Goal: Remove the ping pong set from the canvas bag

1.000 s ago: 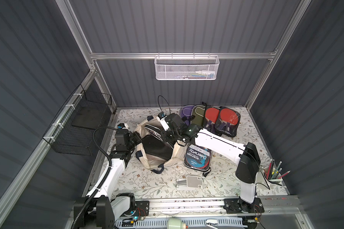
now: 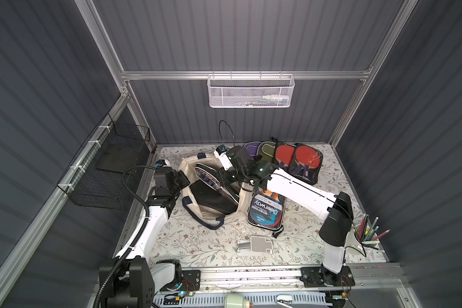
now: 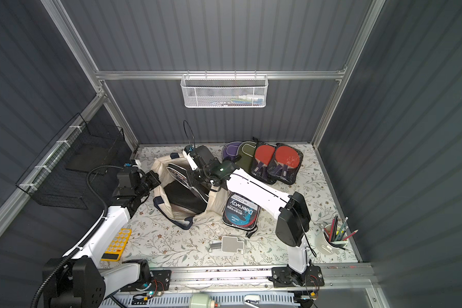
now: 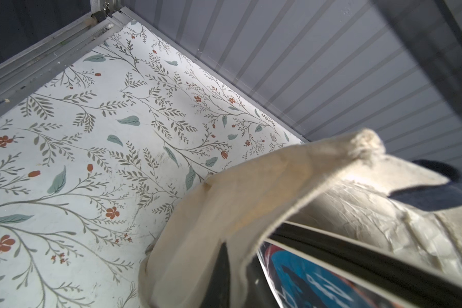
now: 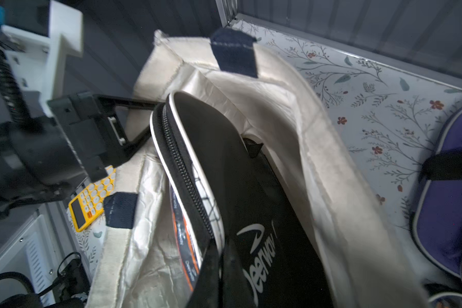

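A cream canvas bag (image 2: 231, 213) with navy handles stands open on the table, holding black Deerway ping pong cases (image 5: 205, 133). My right gripper reaches down inside, shut on the white-piped, zipped edge of the upper case, which is raised at a slant. At the bag's left side my left gripper is shut on the cream canvas rim (image 4: 272, 179). In the right wrist view the left gripper's fingers show beside the bag's wall, partly hidden behind the case.
Purple, green and two red-paddle cases (image 2: 305, 164) lie at the back right; another Deerway case (image 2: 265, 210) is right of the bag. A pen cup (image 3: 328, 241), yellow calculator (image 3: 115, 243) and grey stand (image 2: 259, 245) occupy the front and sides.
My right gripper and the case in it have risen since about a second ago, so more of the case shows. The left gripper has shifted slightly.
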